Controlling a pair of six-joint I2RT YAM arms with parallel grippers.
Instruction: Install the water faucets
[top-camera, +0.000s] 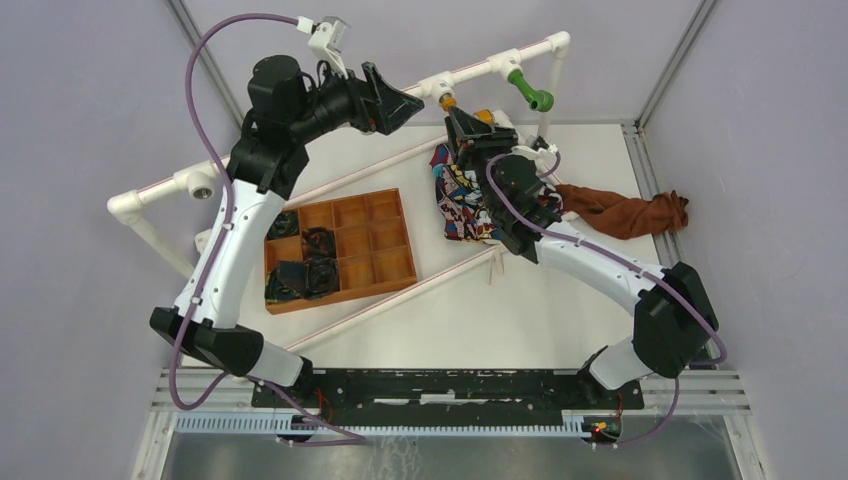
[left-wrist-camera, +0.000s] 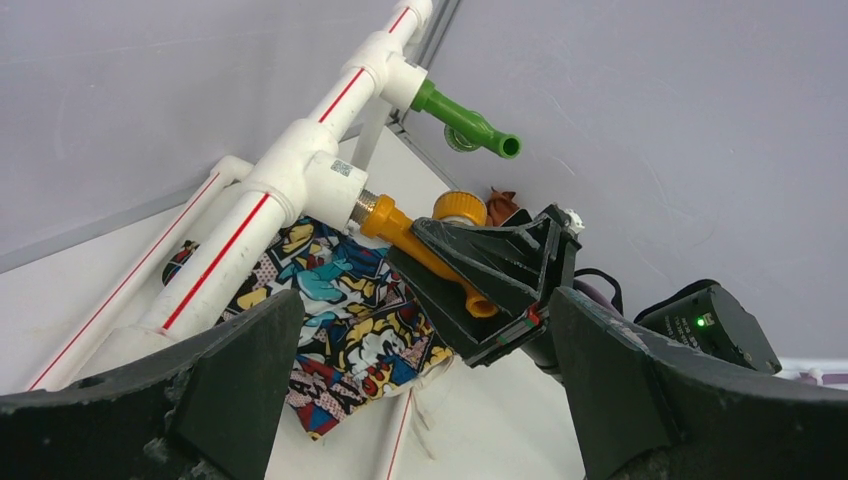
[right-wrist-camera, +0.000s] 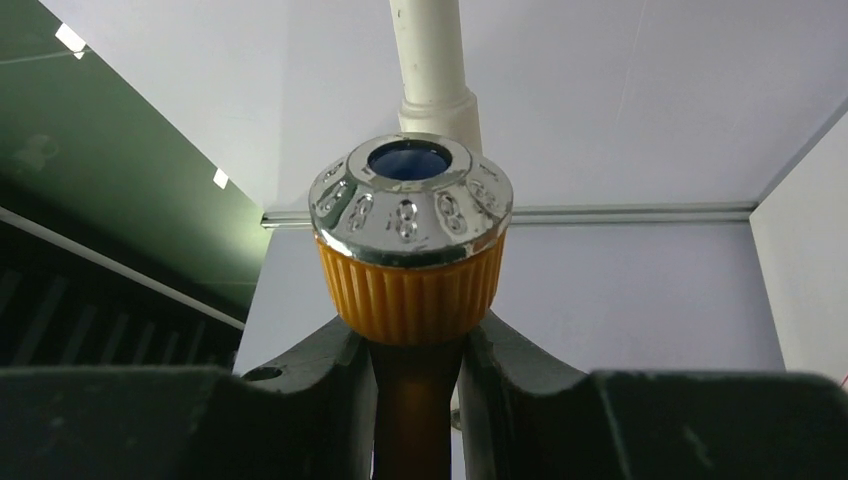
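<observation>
An orange faucet (left-wrist-camera: 389, 219) with a knurled knob (right-wrist-camera: 410, 290) has its threaded end at a white tee (left-wrist-camera: 335, 190) on the upper pipe; whether it is seated cannot be told. My right gripper (top-camera: 462, 135) is shut on the faucet's body. A green faucet (left-wrist-camera: 465, 120) (top-camera: 535, 97) sits in the tee to its right. My left gripper (top-camera: 385, 100) hangs open left of the orange faucet, nothing seen between its fingers.
A wooden compartment tray (top-camera: 370, 275) holds dark items below the pipe. A patterned cloth (top-camera: 455, 210) and a brown cloth (top-camera: 625, 215) lie on the white board, whose front middle is clear.
</observation>
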